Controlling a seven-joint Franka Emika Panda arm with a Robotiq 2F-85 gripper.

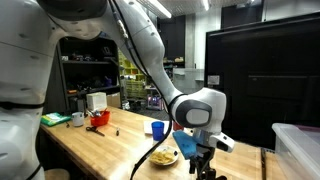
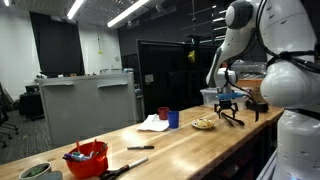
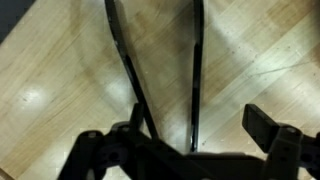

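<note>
Two slim dark rods lie on the wooden table in the wrist view, a left rod [image 3: 128, 65] slanting and a right rod [image 3: 197, 70] nearly straight. Whether they are joined as one tool cannot be seen, as their lower ends run behind the gripper body. My gripper stands open over them, its fingers [image 3: 260, 127] wide apart on either side of the right rod. Nothing shows gripped. In the second exterior view, the gripper [image 2: 228, 105] hangs low above the right end of the table.
A plate of yellowish food [image 2: 205, 124] sits beside the arm, with a blue cup [image 2: 173, 119] and a red cup [image 2: 163, 114] beyond. A white cloth [image 2: 153, 124] lies near them. At the far end stands a red bowl [image 2: 85, 160]. The table's middle is largely clear.
</note>
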